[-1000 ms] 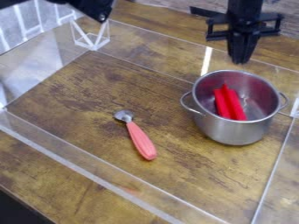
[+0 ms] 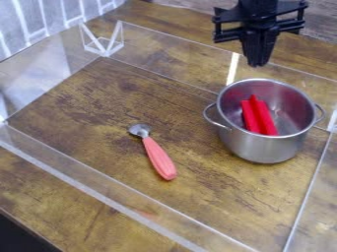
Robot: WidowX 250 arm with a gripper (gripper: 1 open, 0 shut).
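Observation:
My black gripper (image 2: 259, 49) hangs at the top right, above and behind a steel pot (image 2: 263, 147), shut with nothing visible between its fingers. Inside the pot rests a red object (image 2: 258, 116), long and rounded. On the wooden surface left of the pot lies a utensil with a pink handle (image 2: 158, 156) and a small metal head (image 2: 138, 130).
Clear plastic walls border the wooden work area (image 2: 79, 108). A white wire-like piece (image 2: 102, 39) stands at the back left. The middle and left of the surface are mostly free.
My gripper has moved up and slightly left, away from the pot, over the last second. The pot, the red object and the utensil have not moved.

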